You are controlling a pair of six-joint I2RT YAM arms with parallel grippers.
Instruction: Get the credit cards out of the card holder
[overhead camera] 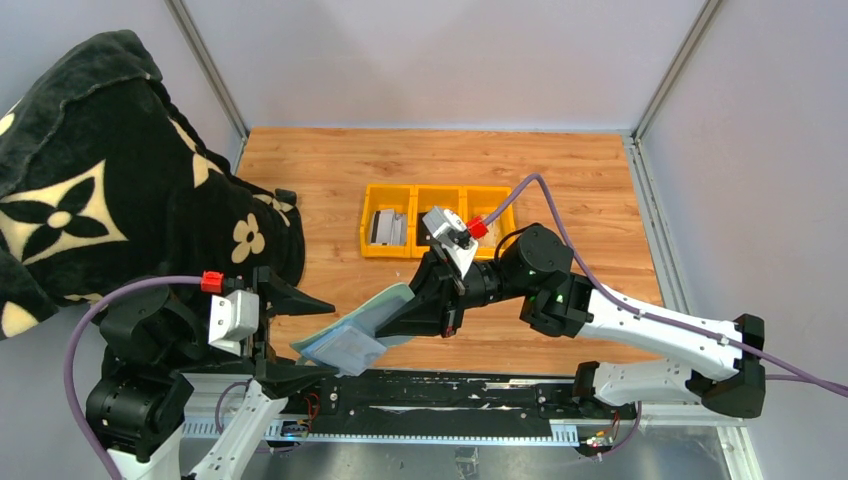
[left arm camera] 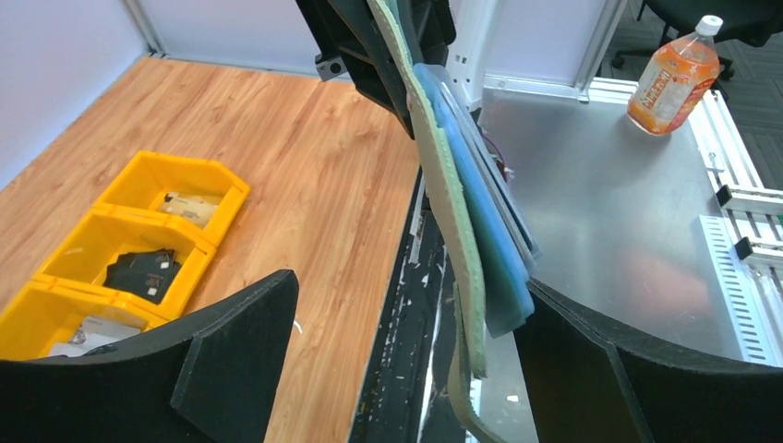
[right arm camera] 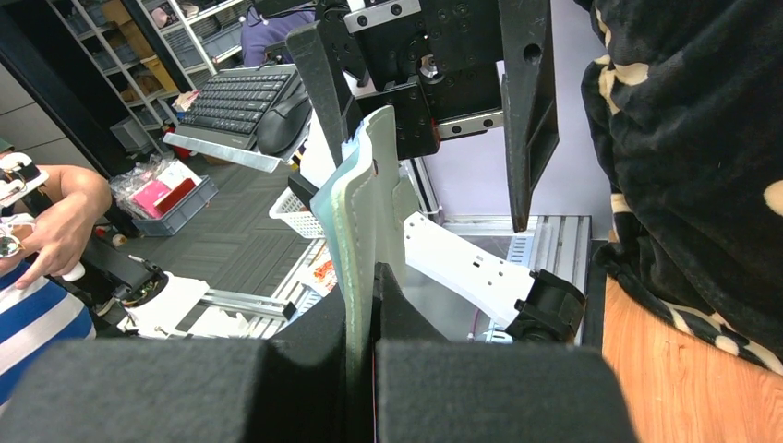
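My right gripper (overhead camera: pixel 388 328) is shut on one end of the pale green card holder (overhead camera: pixel 392 297), holding it above the table's front edge. Clear bluish sleeves (overhead camera: pixel 345 350) fan out from the holder toward the left arm. My left gripper (overhead camera: pixel 330 340) stands open, the holder's free end reaching between its fingers without being gripped. In the left wrist view the green cover (left arm camera: pixel 452 212) hangs edge-on, the blue sleeves (left arm camera: pixel 494 240) close to the right-hand finger (left arm camera: pixel 591 360). Whether that finger touches them I cannot tell. The right wrist view shows the cover (right arm camera: pixel 355 231) rising from between the shut fingers.
Behind the right gripper, a yellow three-part tray (overhead camera: pixel 410 190) rests on the wooden table (overhead camera: pixel 560 180). Cards (overhead camera: pixel 388 227) lie in its left compartment, dark cards (left arm camera: pixel 143 274) in the middle one. A black patterned blanket (overhead camera: pixel 130 180) bulks at the left. Bare wood surrounds the tray.
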